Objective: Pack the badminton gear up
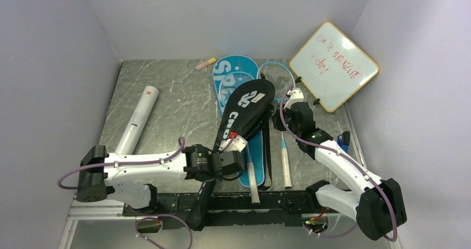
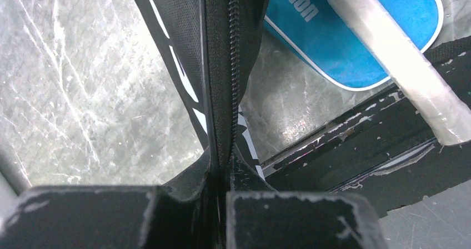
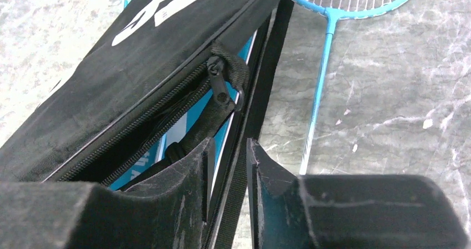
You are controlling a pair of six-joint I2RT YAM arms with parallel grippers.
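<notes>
A black CROSS racket bag lies diagonally over a blue racket bag and a racket with a pale grip. Another racket lies to their right. My left gripper is shut on the black bag's zipped edge, low on that bag. My right gripper, fingers part open, hovers beside the black bag's open zipper, just below the zipper pull; nothing clearly shows held between its fingers.
A white shuttlecock tube lies at the left, a small yellow-capped item at the back. A whiteboard stands at the back right. The table's left middle is clear.
</notes>
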